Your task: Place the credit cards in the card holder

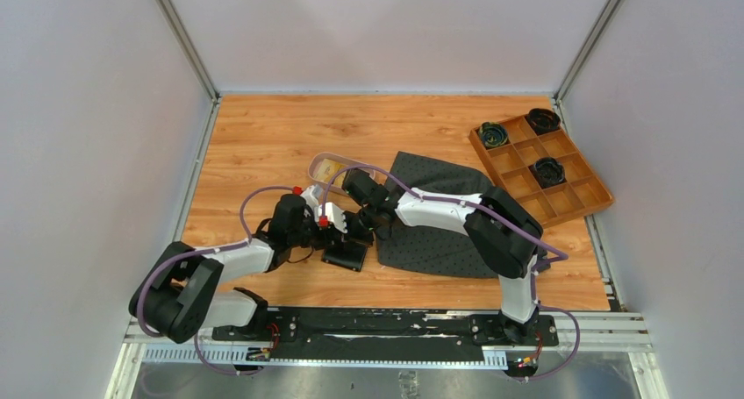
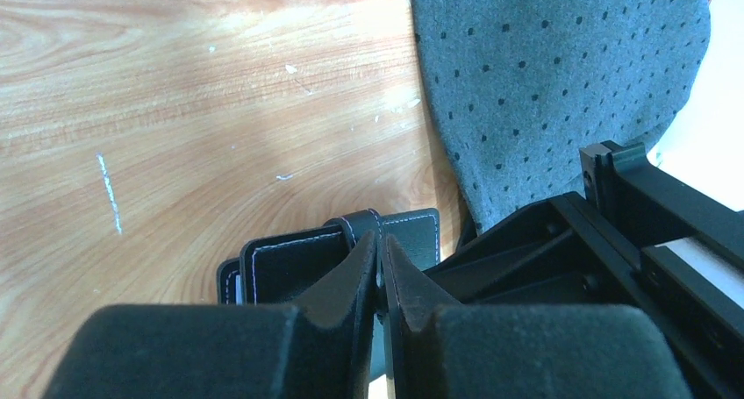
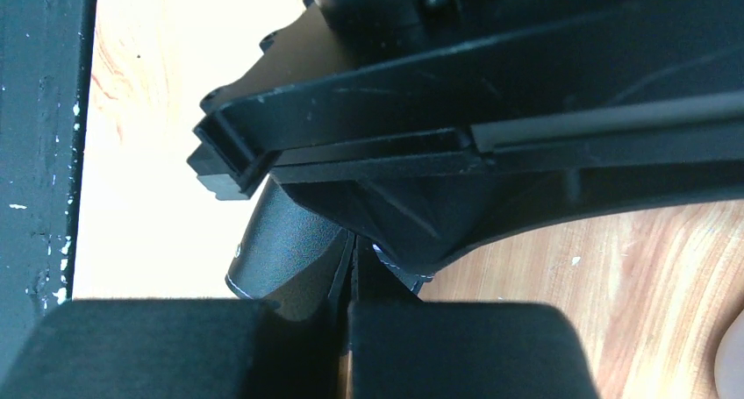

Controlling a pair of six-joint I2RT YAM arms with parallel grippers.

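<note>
The black card holder lies on the wood near the front middle, both grippers crowded over it. In the left wrist view its leather flap and strap show just beyond my left gripper; how far that gripper is open is hard to see. My right gripper is shut over the holder, with the other arm's black parts covering much of the view. In the top view a clear container with yellowish cards stands behind the grippers, partly hidden.
A dark dotted cloth lies under the right arm. A wooden compartment tray with coiled dark items stands at the right. The back and left of the table are clear.
</note>
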